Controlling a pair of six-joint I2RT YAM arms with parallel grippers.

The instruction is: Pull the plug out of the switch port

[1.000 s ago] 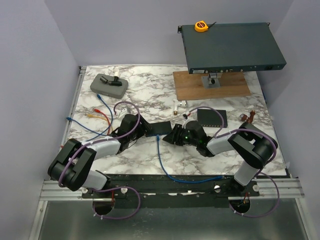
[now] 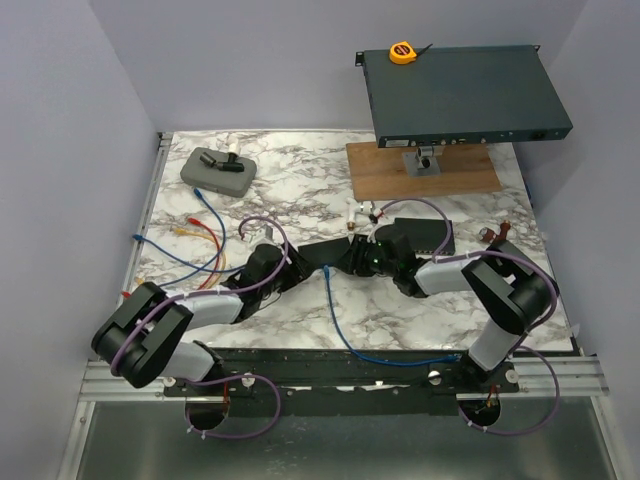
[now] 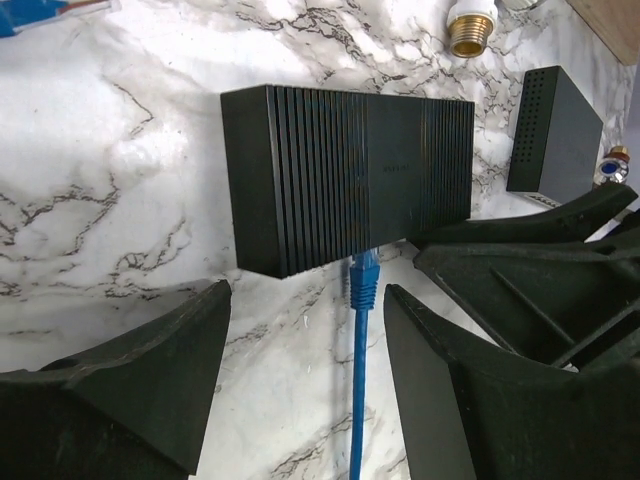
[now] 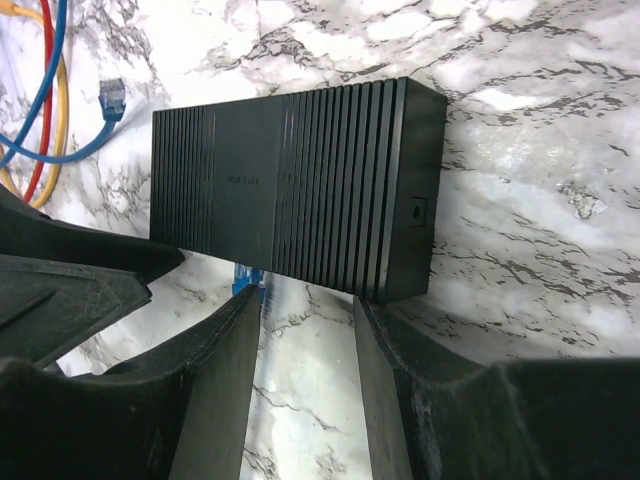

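The black switch [image 3: 390,170] lies on the marble top, a blue plug [image 3: 364,275] in its underside edge with the cable running toward me. My left gripper [image 2: 298,268] is at the switch's left; in its own wrist view its fingers are parted below the switch, either side of the plug's line, with the blue cable running between them. My right gripper [image 2: 355,258] is at the switch's right end; in the right wrist view its parted fingers stand just below the switch, the left one's tip partly covering the plug [image 4: 247,280].
Loose coloured cables [image 2: 205,235] lie at the left. A second black box [image 2: 440,228], brass fittings [image 3: 468,30] and a rack unit [image 2: 465,95] on a wooden board [image 2: 365,170] stand to the back and right.
Both grippers and the switch have shifted rightward in the top view, and the blue cable has moved with the switch. My left gripper has also come slightly nearer the front.
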